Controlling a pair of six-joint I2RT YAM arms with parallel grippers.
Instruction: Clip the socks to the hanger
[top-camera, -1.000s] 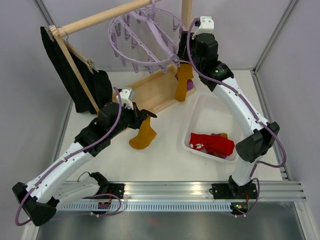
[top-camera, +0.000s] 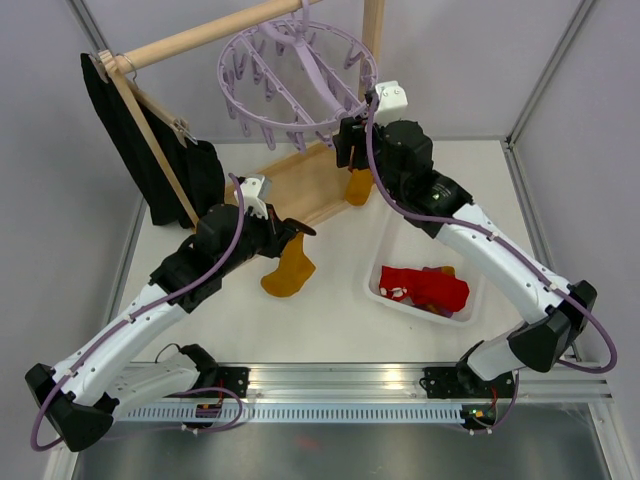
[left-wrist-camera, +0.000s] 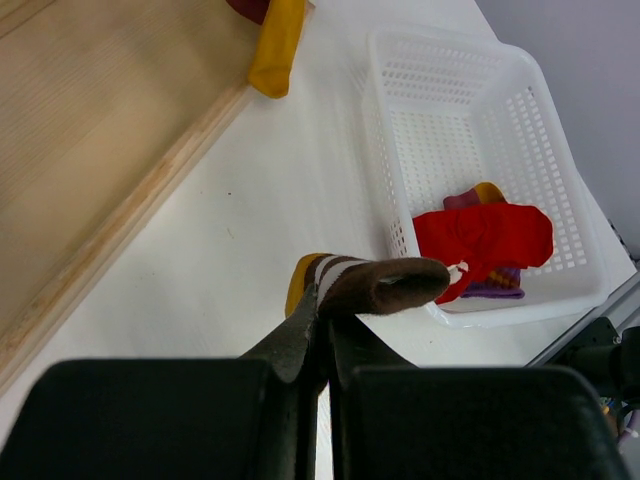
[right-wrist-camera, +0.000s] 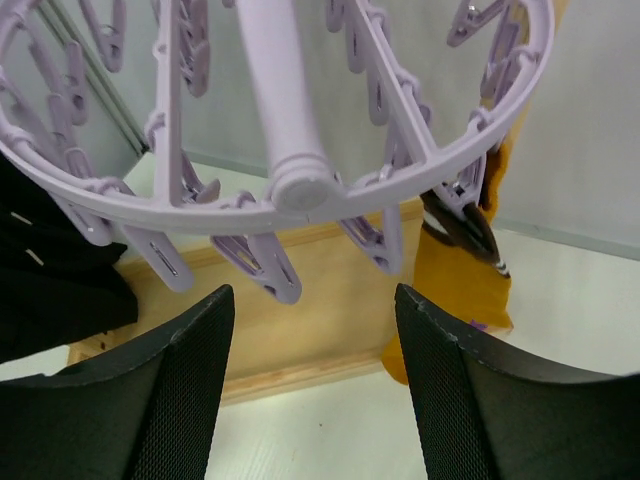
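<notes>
My left gripper (top-camera: 276, 226) is shut on an orange sock (top-camera: 289, 268) with a brown striped cuff (left-wrist-camera: 372, 285), which hangs at the centre. My right gripper (top-camera: 350, 140) stands open at the near rim of the lilac clip hanger (top-camera: 296, 75), facing empty clips (right-wrist-camera: 262, 262) in the right wrist view. An orange sock with a dark cuff (right-wrist-camera: 455, 290) hangs from a clip at the hanger's right side, partly hidden by the right arm in the top view.
A white basket (top-camera: 428, 314) at the right holds red and multicoloured socks (top-camera: 425, 285). A wooden frame (top-camera: 200, 35) carries the hanger, with black cloth (top-camera: 150, 170) at the left. The middle foreground is clear.
My right gripper has moved down and left from the hanger's right side, away from the hanging orange sock, toward the near rim. The left gripper and its sock are almost unchanged.
</notes>
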